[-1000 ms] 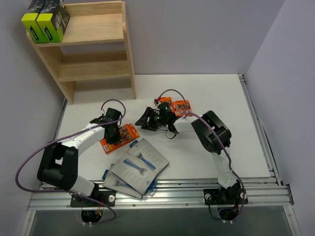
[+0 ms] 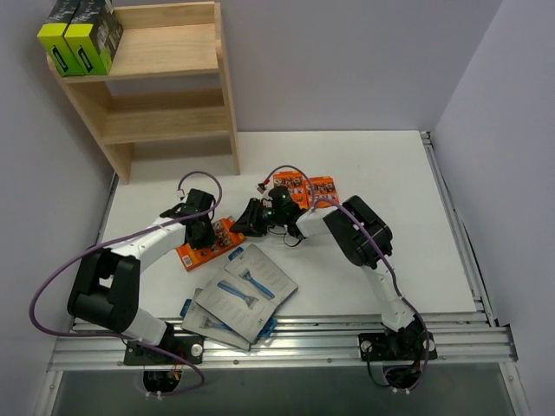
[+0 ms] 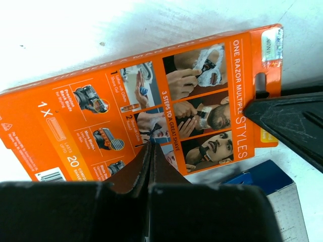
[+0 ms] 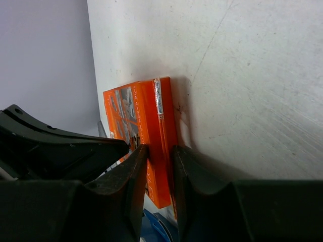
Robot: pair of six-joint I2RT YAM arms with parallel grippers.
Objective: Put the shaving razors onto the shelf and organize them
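An orange razor box point(image 2: 227, 234) lies flat on the table below the shelf, printed face up. Over its face, my left gripper is shut, its fingertips together; nothing shows between them. At the box's tab end, the right gripper is partly open, one finger on each side of the orange end point(image 4: 156, 118). From the left wrist view, one of the right fingers point(image 3: 282, 118) overlaps that end; whether both touch is unclear. Two more orange boxes point(image 2: 325, 188) lie farther back, partly behind the right arm. The wooden shelf point(image 2: 165, 124) stands at the back left.
Two green-and-black boxes point(image 2: 94, 43) stand on the shelf's top board; the lower board is empty. Grey packs with blue tools point(image 2: 247, 290) lie just in front of the orange box, close to both grippers. The table's right side is clear.
My right gripper has moved left to the orange box's end, and its fingers have drawn closer together. The left arm and the box look almost unmoved.
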